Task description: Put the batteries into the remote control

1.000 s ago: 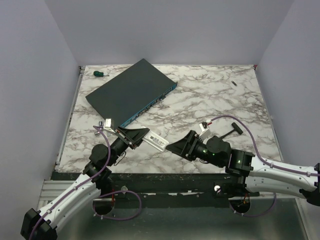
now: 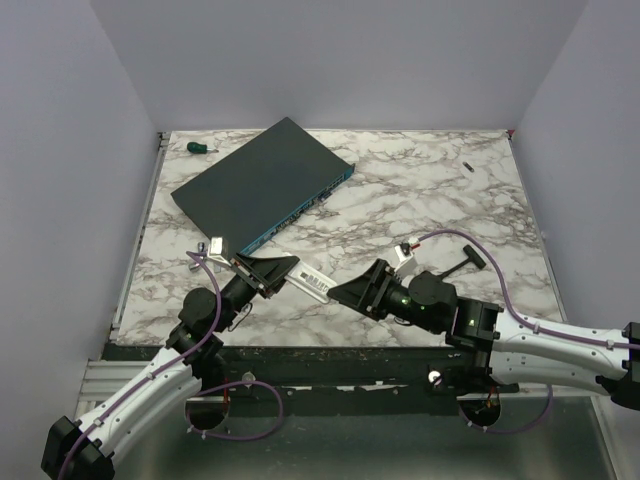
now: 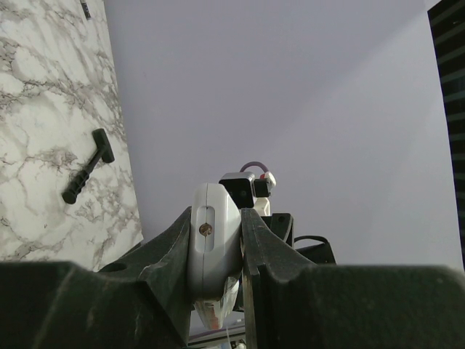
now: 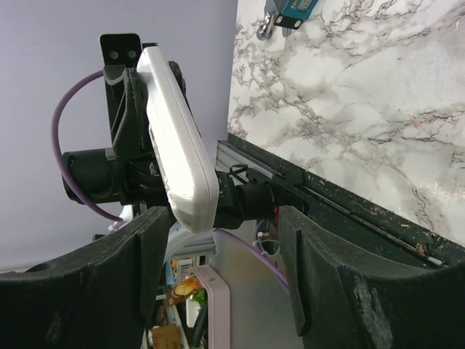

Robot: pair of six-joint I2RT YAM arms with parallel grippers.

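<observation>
The white remote control (image 2: 310, 281) is held in the air above the front middle of the table, my left gripper (image 2: 284, 271) shut on one end. In the left wrist view the remote (image 3: 214, 240) sits between that gripper's fingers, a screw visible on it. My right gripper (image 2: 347, 294) is at the remote's other end; in the right wrist view its fingers (image 4: 120, 283) stand apart just below and in front of the remote (image 4: 178, 138), with the remote's near end seen between their tips. Batteries cannot be clearly made out; small silver cylinders (image 2: 197, 258) lie left of my left arm.
A large dark slab (image 2: 262, 185) lies back left, with a green screwdriver (image 2: 197, 148) beyond it. A black hammer (image 2: 466, 258) lies at the right, a small dark piece (image 2: 468, 166) at the back right. The middle and back right of the marble table (image 2: 420, 190) are largely clear.
My right gripper has shifted very slightly at the remote's free end, a little up in the top view. The left gripper and remote are nearly still.
</observation>
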